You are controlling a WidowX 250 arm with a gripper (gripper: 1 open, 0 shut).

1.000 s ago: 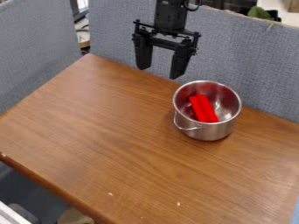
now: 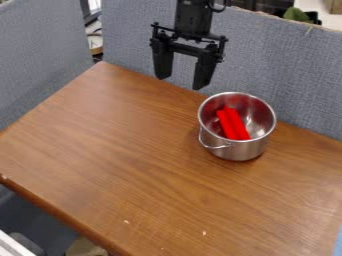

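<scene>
A black gripper (image 2: 185,64) hangs high at the back, above and to the left of a steel pot (image 2: 239,148). Its two fingers stand wide apart with nothing between them. Inside the pot lies a red block (image 2: 233,124), tilted along the pot's interior. The pot rests on the wooden table (image 2: 120,160) at the right, with a thin wire handle down on its front side.
Grey padded panels (image 2: 40,50) border the table at the back and left. The left and front of the tabletop are bare. A dark gap with some clutter lies beyond the front-left edge.
The gripper has shifted very slightly to the left. The pot and red block have not moved.
</scene>
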